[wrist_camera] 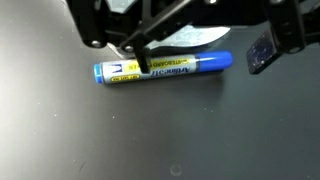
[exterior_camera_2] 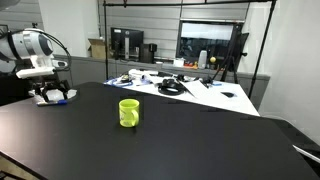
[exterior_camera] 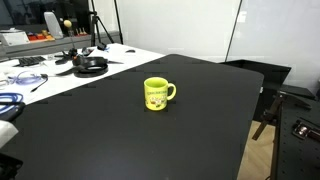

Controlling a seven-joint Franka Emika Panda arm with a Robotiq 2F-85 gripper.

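A marker (wrist_camera: 165,68) with blue ends and a white-and-yellow label lies on the dark table in the wrist view. My gripper is open over it, one dark fingertip (wrist_camera: 140,58) in front of the label and the other (wrist_camera: 262,54) beyond the blue end at right. I cannot tell whether the fingers touch the marker. In exterior view 2, the gripper (exterior_camera_2: 55,86) is low at the table's far left, by the marker (exterior_camera_2: 62,102). A yellow-green mug (exterior_camera: 157,94) stands upright mid-table, well away from the arm.
A pale, shiny object (wrist_camera: 190,38) lies just behind the marker, partly hidden by the gripper. Headphones (exterior_camera: 90,66), cables (exterior_camera: 25,77) and other gear crowd the white table along the back. Around the mug, the dark table (exterior_camera: 205,125) is bare.
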